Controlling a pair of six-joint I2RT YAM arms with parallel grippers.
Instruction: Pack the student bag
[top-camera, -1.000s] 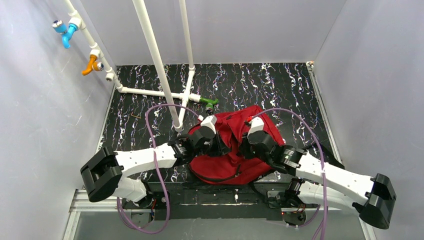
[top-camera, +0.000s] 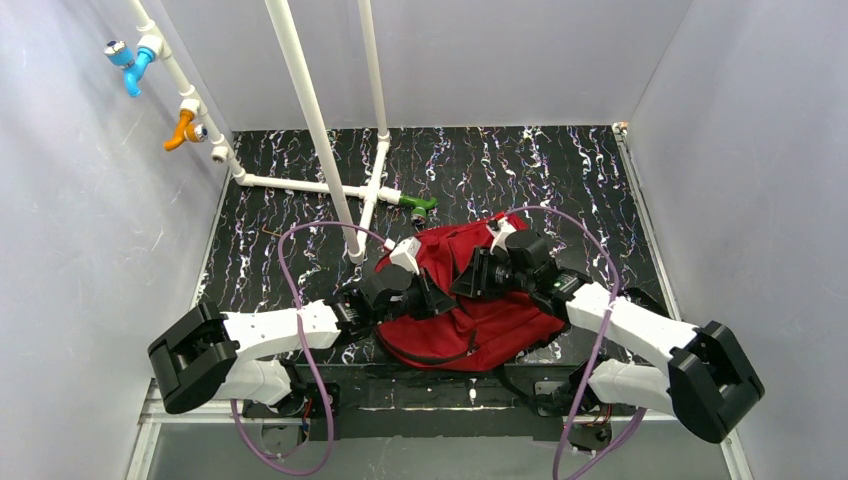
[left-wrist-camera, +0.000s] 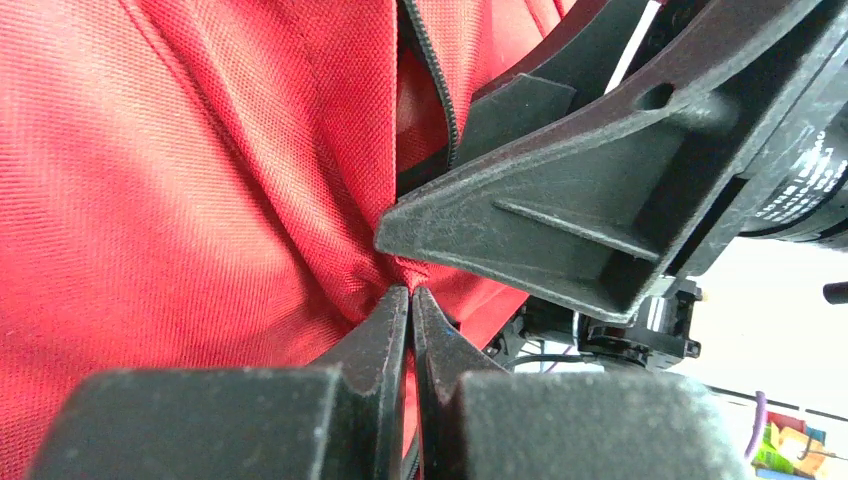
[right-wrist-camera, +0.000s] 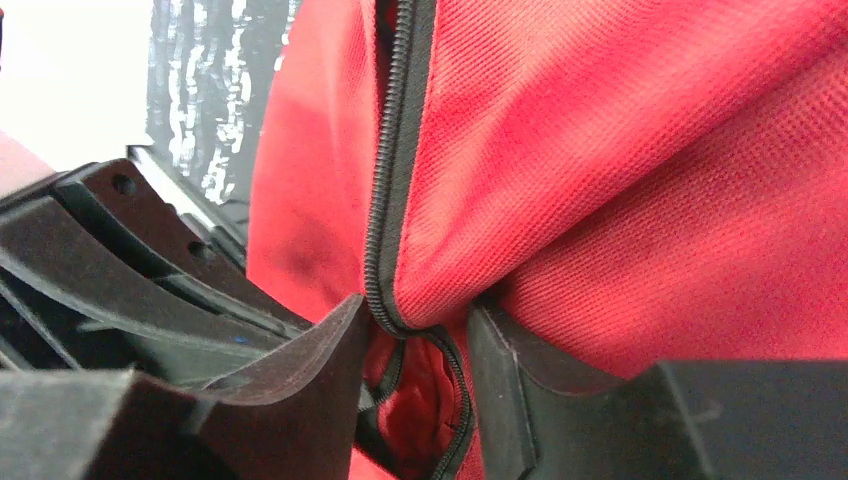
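Observation:
The red bag (top-camera: 500, 335) lies on the dark marbled table, its upper part under both grippers. In the left wrist view, my left gripper is shut with its tips against a fold of red cloth (left-wrist-camera: 240, 200); whether any cloth is pinched there I cannot tell. From the right, a black finger (left-wrist-camera: 560, 215) of my other gripper reaches across beside the bag's zipper (left-wrist-camera: 432, 75). My right gripper stands open, and the zipper (right-wrist-camera: 392, 170) passes between its fingertips. The bag's inside is mostly hidden.
White pipes (top-camera: 310, 100) rise behind the bag, with a green tap (top-camera: 418, 203) close to its back edge. Bare table (top-camera: 560, 170) shows behind and to the right. Purple hoses (top-camera: 610, 280) loop over both arms.
My right gripper has shifted left and turned, so its fingers now sit close to the left gripper's. The left gripper has moved slightly. The bag's upper right cloth has shifted.

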